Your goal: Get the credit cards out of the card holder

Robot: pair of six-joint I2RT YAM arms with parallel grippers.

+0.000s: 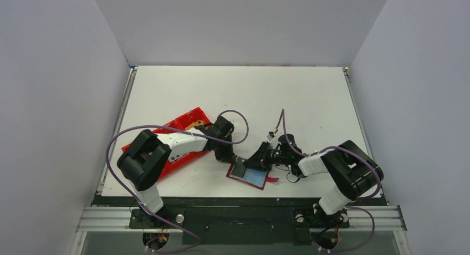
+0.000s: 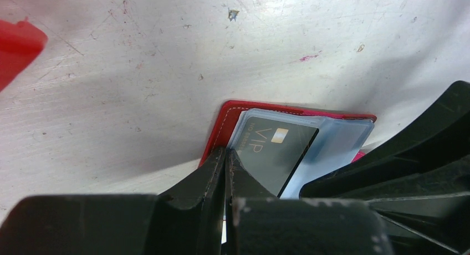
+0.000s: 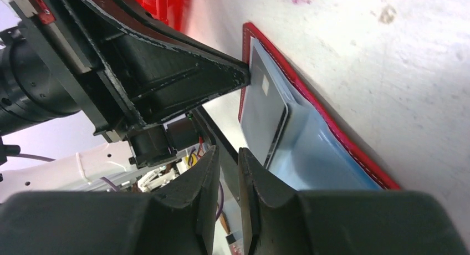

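The red card holder (image 1: pixel 262 188) lies open on the table, close to its front edge. A dark grey card marked VIP (image 2: pixel 271 143) sits in the clear sleeve (image 2: pixel 339 141), its black-striped edge facing the right arm. My left gripper is shut, its tips at the holder's left margin beside the card, pressing on or just over it. The right gripper is also shut and hovers over the sleeve near the card's striped edge. Nothing shows between the fingers of either one. Whether the right tips touch the sleeve cannot be seen.
A red box (image 1: pixel 176 165) with divided compartments stands left of the holder, partly under the left arm. A red tab (image 1: pixel 272 179) juts out at the holder's right. Behind both arms the white table (image 1: pixel 244 88) is bare.
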